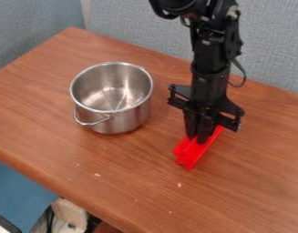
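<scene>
A red elongated object [191, 154] lies on the wooden table [90, 173] right of centre, slanting from lower left to upper right. My black gripper [205, 136] is down over it, fingertips at the object; whether they are closed on it is hard to tell. A steel pot [111, 97] with a wire handle stands to the left of the gripper.
Grey padded walls stand behind the table. Free tabletop lies in front, to the right and at the back left. The table's left edge runs along the lower left, with clutter below it.
</scene>
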